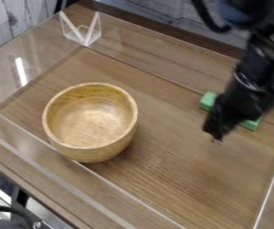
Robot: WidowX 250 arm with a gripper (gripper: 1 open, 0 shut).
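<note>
My gripper (215, 130) hangs low over the right part of the wooden table, blurred, in front of the green block (209, 99), which it partly hides. It looks shut, with nothing visible between its fingers; whether it touches the block cannot be told. An empty wooden bowl (90, 121) sits on the left half of the table, clear of the gripper.
A small clear plastic corner piece is at the back left. The wooden table (164, 179) is bare in front of the gripper and behind the bowl. A pale edge runs down the right side.
</note>
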